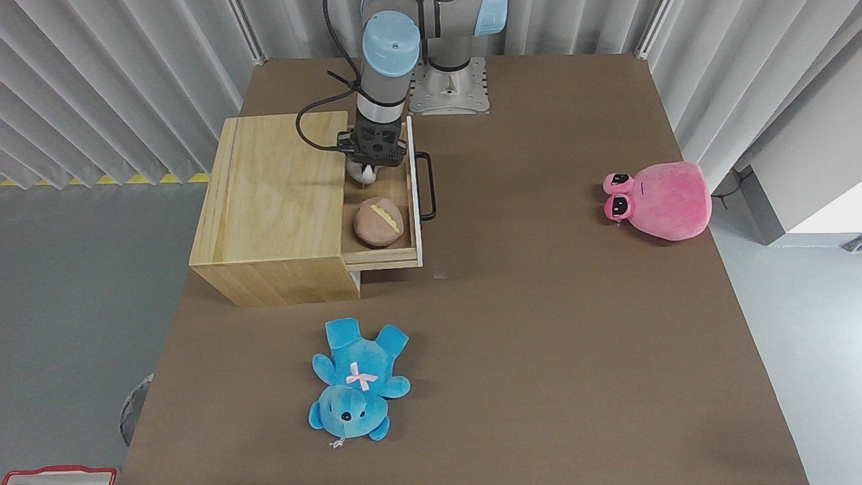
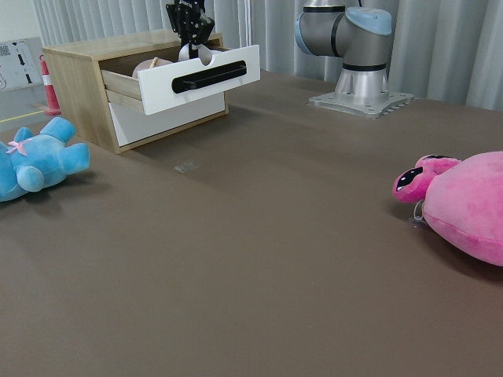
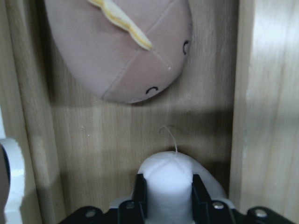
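A wooden cabinet (image 1: 271, 194) has its white-fronted drawer (image 2: 161, 89) pulled out. Down inside the drawer's back end, my gripper grips a soft white plush (image 3: 169, 170), which bulges between the two black fingers; in the front view most of it is hidden under the wrist. A round tan-pink plush (image 1: 377, 222) with a cream strip and stitched eyes lies in the same drawer, in front of the white one.
A blue bear plush (image 1: 355, 396) lies in front of the cabinet and a pink plush (image 1: 671, 202) at the table's right edge. The middle and front right of the table (image 1: 549, 339) are clear.
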